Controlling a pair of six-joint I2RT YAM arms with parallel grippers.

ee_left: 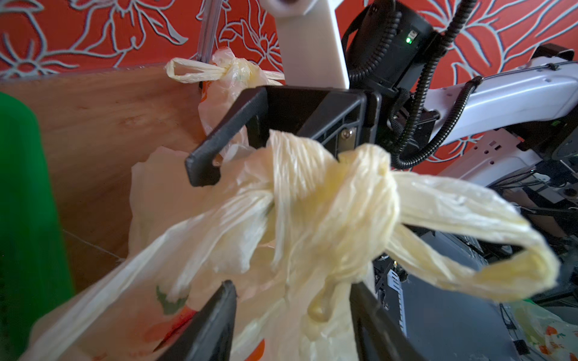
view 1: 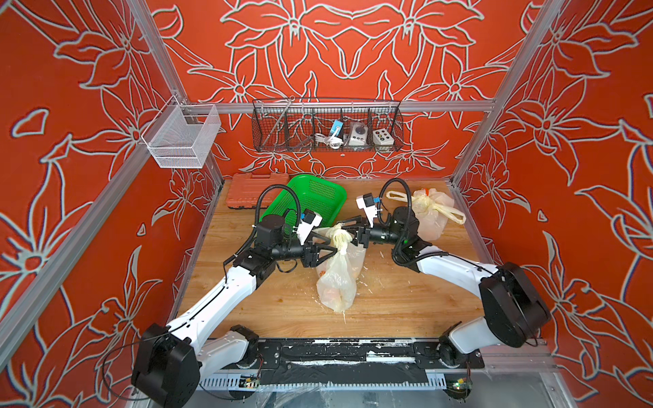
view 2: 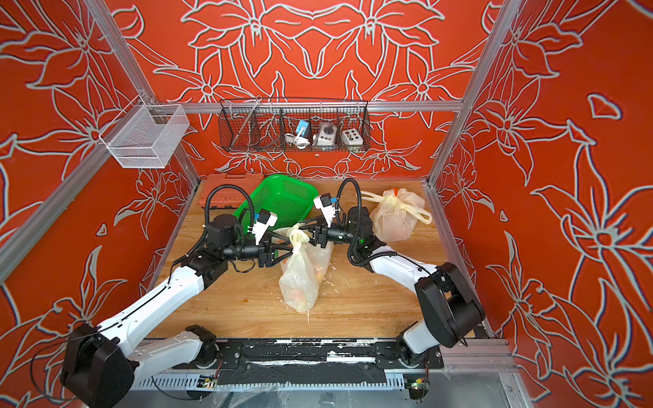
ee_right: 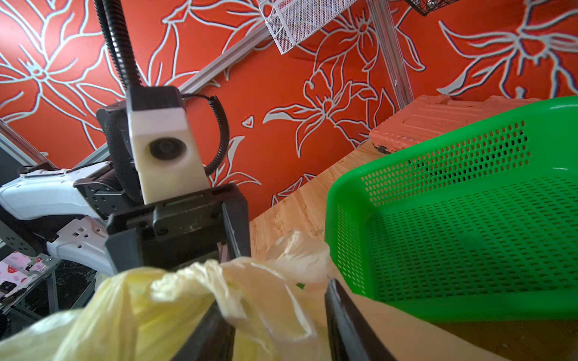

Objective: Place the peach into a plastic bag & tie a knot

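The pale yellow plastic bag (view 1: 336, 285) rests between my grippers, its upper end bunched and twisted. In the left wrist view a lumpy knot-like bundle (ee_left: 361, 210) shows, with a loop sticking out to the right. Red and orange patches show through the film, but I cannot tell the peach from printing. My left gripper is open beside the bag's neck, its fingers (ee_left: 219, 319) standing apart in front of the film. From the other side, my right gripper stands open around the bag's top, with film between its separated fingers.
A green basket (ee_right: 346, 240) stands close behind the bag. Beyond it lies a red case (view 1: 255, 190). Another tied bag (view 1: 435, 214) rests at the back right, behind my right arm. The front of the wooden table (view 1: 258, 312) is clear.
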